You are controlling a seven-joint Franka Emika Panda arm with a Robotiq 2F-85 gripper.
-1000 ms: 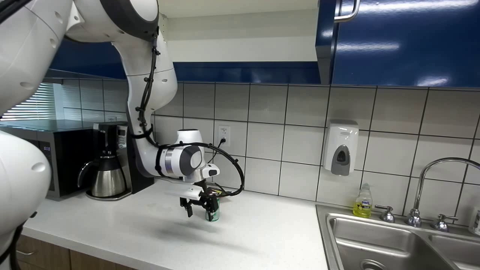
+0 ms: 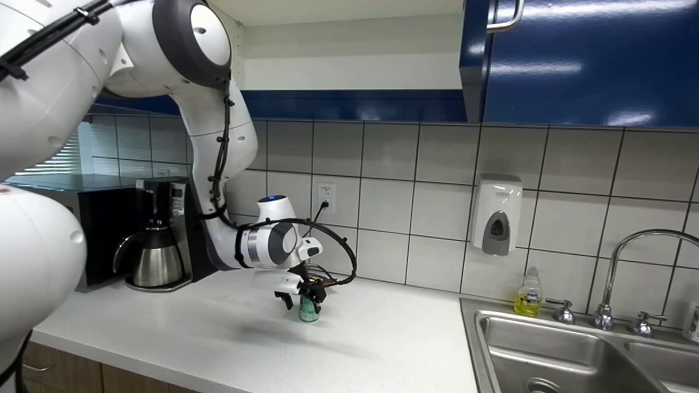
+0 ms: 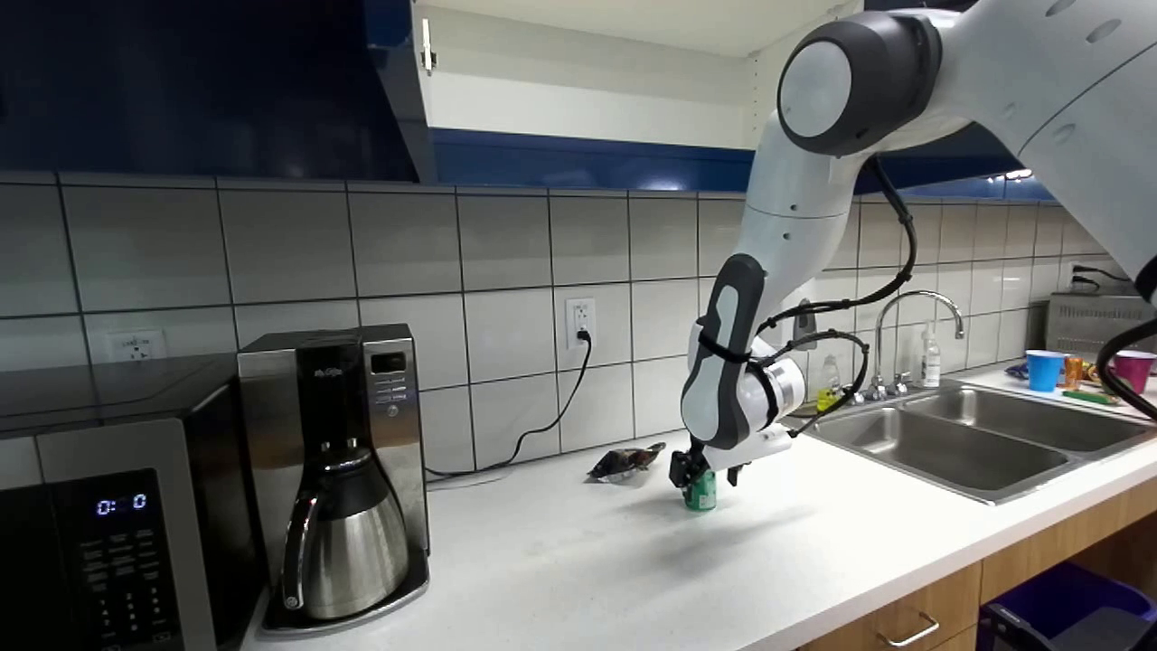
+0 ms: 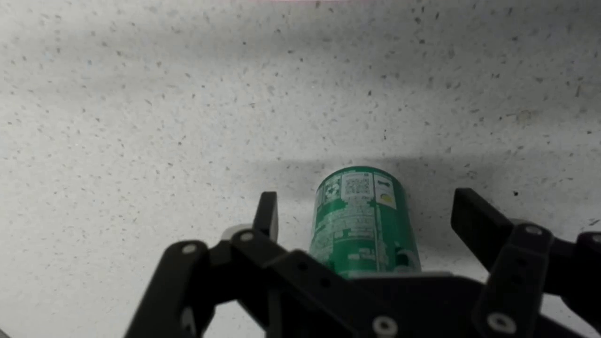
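Note:
A green can [image 4: 363, 225] with a printed label stands upright on the pale speckled counter [image 4: 169, 112]. In the wrist view my gripper is open, one finger [image 4: 267, 217] to the left of the can and the other to its right, with a gap on both sides. Part of the can is hidden behind the gripper's own body. Exterior view 1 has the can [image 2: 308, 310] just below and between the fingers of the gripper [image 2: 301, 302]. From the other side, the gripper [image 3: 707, 473] covers the can's top, leaving its lower part [image 3: 701, 495] visible.
A dark crumpled packet [image 3: 625, 463] lies by the wall behind the can. The coffee maker [image 3: 342, 488] and microwave [image 3: 130, 521] stand at one side, the sink [image 2: 550, 347] at the other. Bare counter surrounds the can.
My gripper has moved toward the back wall and slightly right, from in front of the can to over it. The can stands in the same place.

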